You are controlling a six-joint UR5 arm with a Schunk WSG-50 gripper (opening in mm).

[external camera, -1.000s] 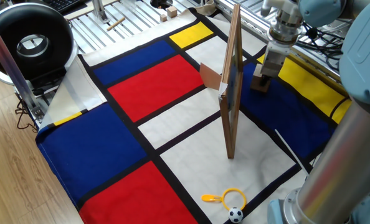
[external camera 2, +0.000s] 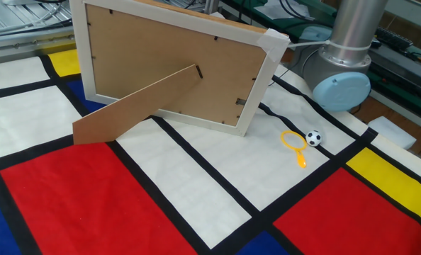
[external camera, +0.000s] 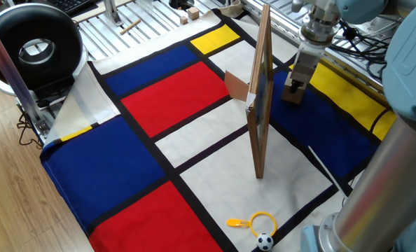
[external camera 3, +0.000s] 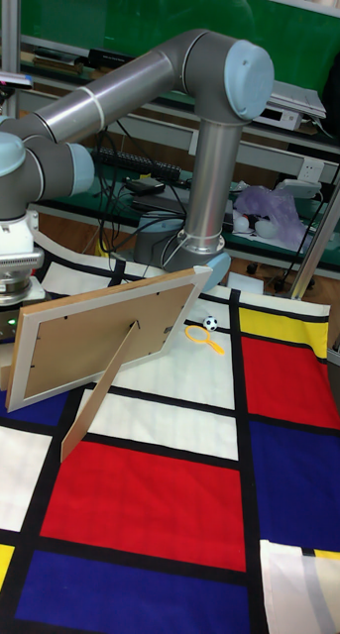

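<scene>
In exterior view 1, my gripper points down at a small wooden block on the cloth's blue patch, behind the picture frame. Its fingertips are at or just over the block's top; whether they grip it cannot be made out. A picture frame stands upright on its edge, propped by a brown back leg. In exterior view 2, the frame's back hides both gripper and block. Exterior view 3 shows part of the block beside the frame.
A yellow ring with a handle and a small soccer ball lie near the arm's base. Two small wooden blocks rest on the slatted surface at the back. The cloth's red and blue patches left of the frame are clear.
My gripper has shifted slightly left and down, closer over the wooden block. The frame, ring and ball have not moved.
</scene>
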